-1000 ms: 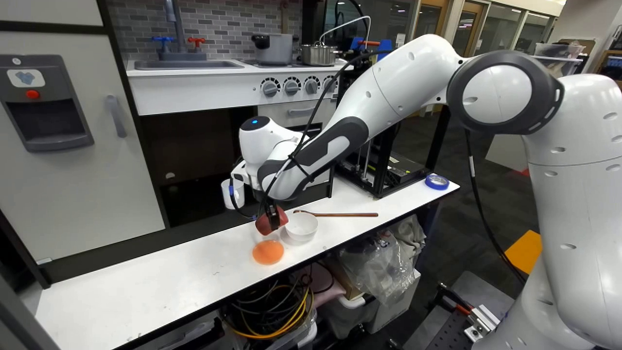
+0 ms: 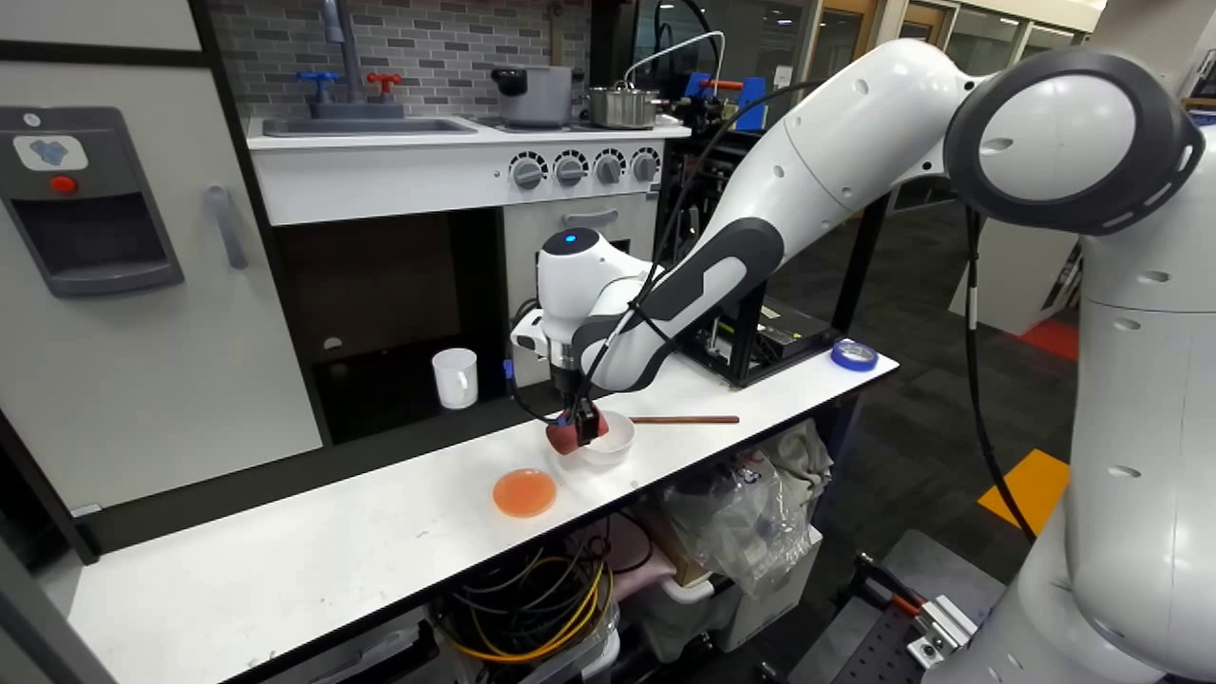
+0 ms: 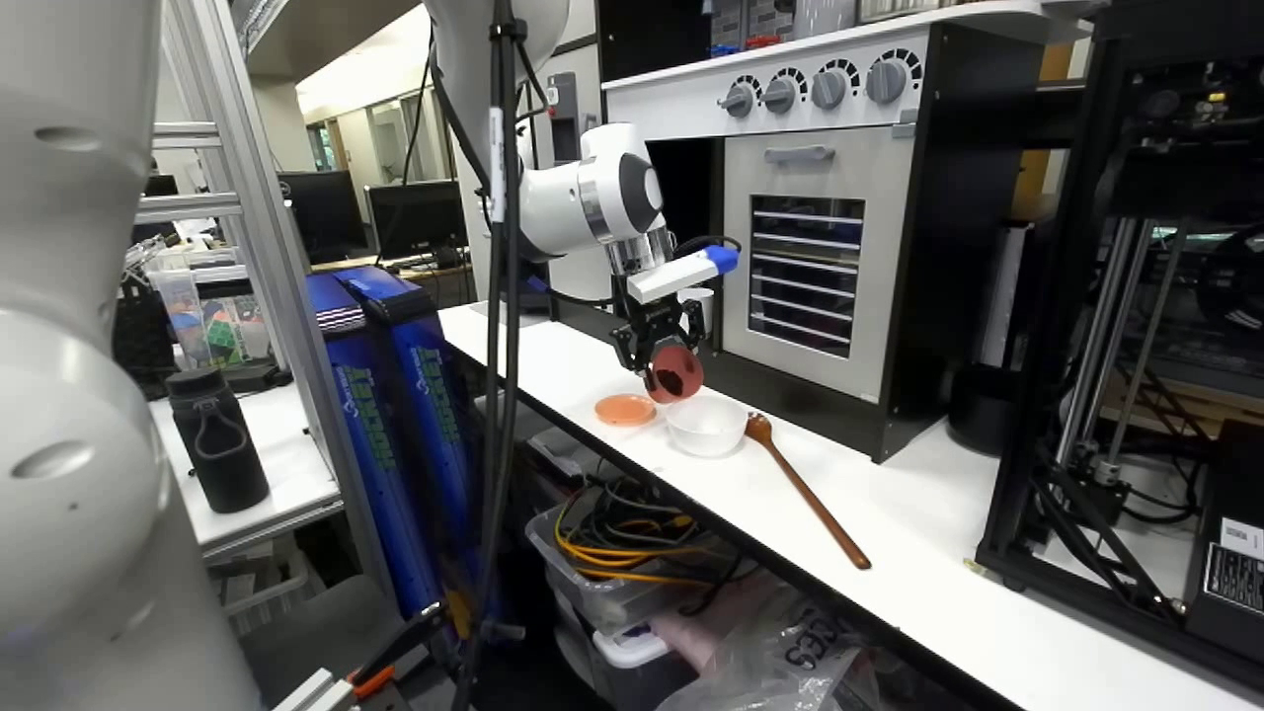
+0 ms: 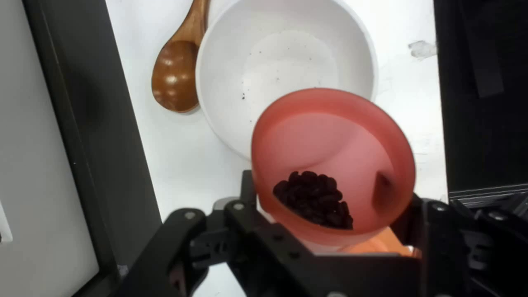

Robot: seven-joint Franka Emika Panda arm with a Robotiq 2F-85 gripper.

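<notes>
My gripper (image 3: pixel 664 362) is shut on a red cup (image 4: pixel 334 133), holding it by its sides above the counter. The cup is tilted toward a white bowl (image 4: pixel 222 84), and in the wrist view its rim overlaps the bowl's near edge. Dark beans (image 4: pixel 317 199) lie gathered at the low side inside the cup. Only a few tiny dark specks show in the bowl, which stands upright on the counter. In exterior view 1 the cup (image 2: pixel 564 438) partly hides the bowl (image 2: pixel 612 443).
A wooden spoon (image 3: pixel 806 486) lies beside the bowl. An orange disc (image 2: pixel 524 492) rests on the white counter (image 2: pixel 296 559) near its front edge. A white mug (image 2: pixel 456 377) stands behind, by the cabinet. The counter's left part is clear.
The arm has carried the red cup to the right in exterior view 1, from beside the bowl to partly in front of it. Disc and spoon appear unmoved, but the bowl has shifted slightly to the right.
</notes>
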